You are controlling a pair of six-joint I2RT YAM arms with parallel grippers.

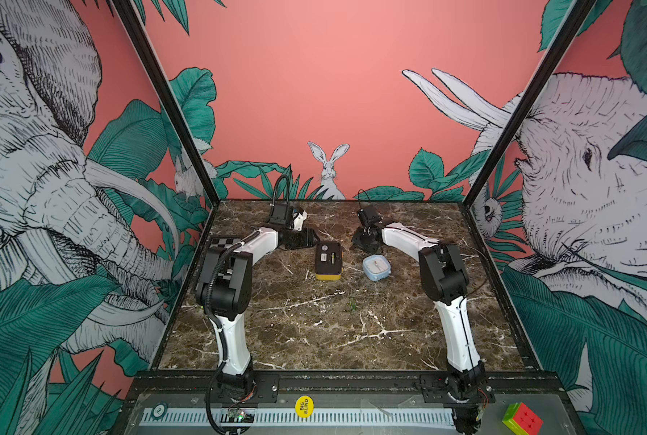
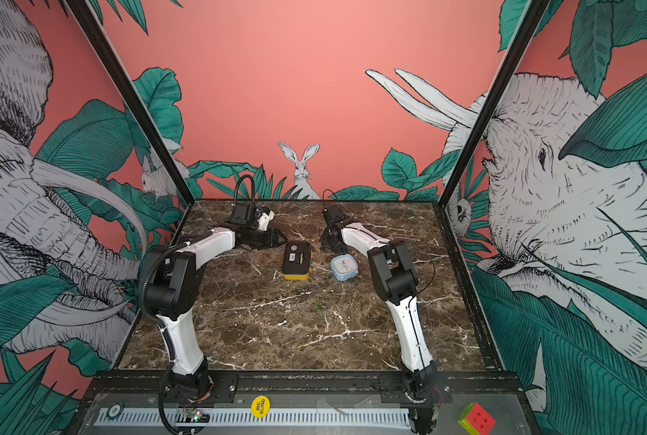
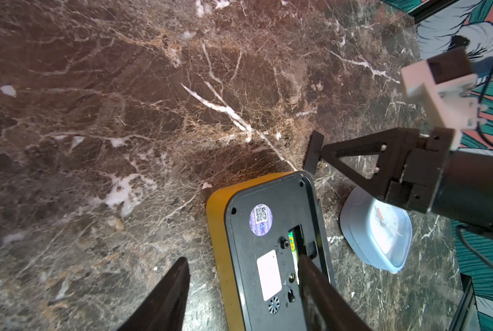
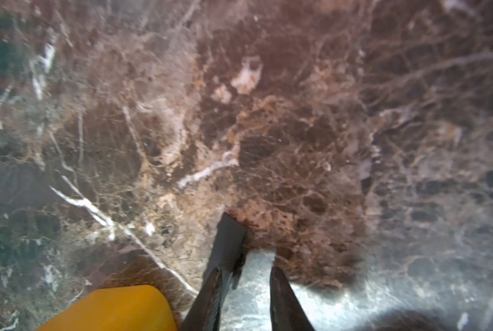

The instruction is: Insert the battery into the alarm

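The alarm (image 3: pixel 279 248), yellow-sided with a black back facing up, lies on the marble table. A green and yellow battery (image 3: pixel 292 242) shows in the open slot of its back. Beyond the alarm's top corner a small dark strip, seemingly the battery cover (image 3: pixel 313 151), lies on the table. My right gripper is low over that strip, fingers part open; in the right wrist view the strip runs behind its left fingertip, and contact cannot be told. My left gripper hovers above the alarm, open, nothing between its fingers.
A light blue container (image 1: pixel 376 267) with white contents stands right of the alarm, close to the right arm. Behind the left arm lies a checkered board (image 1: pixel 225 243). The front of the table (image 1: pixel 338 333) is clear.
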